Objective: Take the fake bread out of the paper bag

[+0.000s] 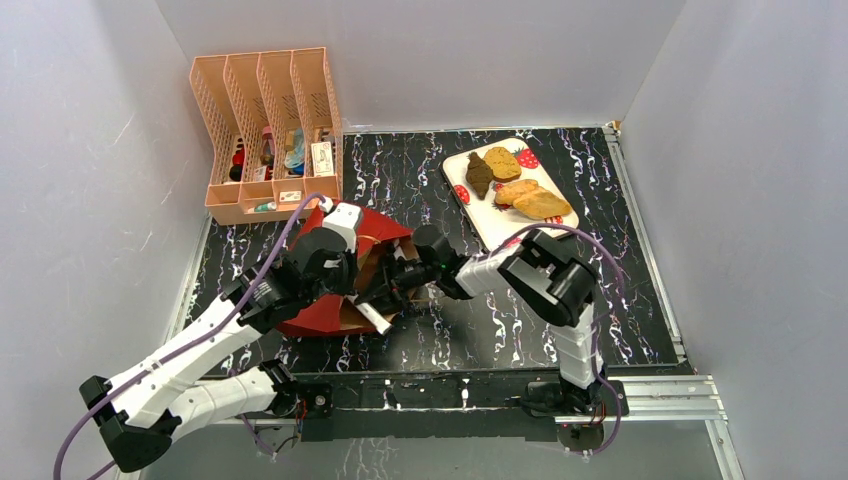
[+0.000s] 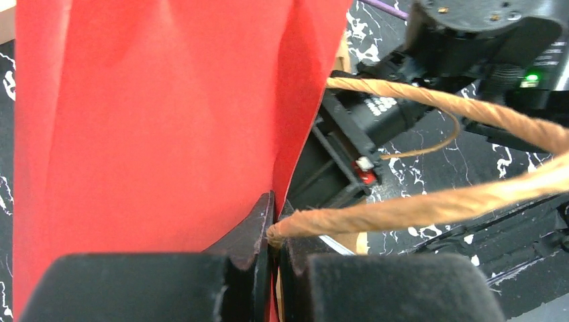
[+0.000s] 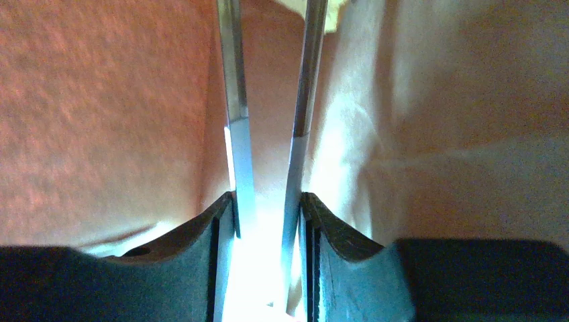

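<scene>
A red paper bag (image 1: 314,318) with a brown inside lies at centre left, its mouth facing right. My left gripper is shut on the rim of the bag beside a twisted rope handle (image 2: 402,208). My right gripper reaches into the bag's mouth. Between its fingers sit two thin metal strips (image 3: 233,74), apparently the legs of tongs, spread a little and pointing deeper inside. Past them a small pale yellow piece (image 3: 333,13) shows at the top edge; whether it is bread, I cannot tell. Nothing is visible between the strips' lower parts but glare.
Several fake bread pieces (image 1: 540,205) rest on a strawberry-patterned tray (image 1: 567,222) at the back right. A peach divided organizer (image 1: 228,215) with small items stands just behind the bag. The dark marbled table is clear right of the bag, apart from my right arm.
</scene>
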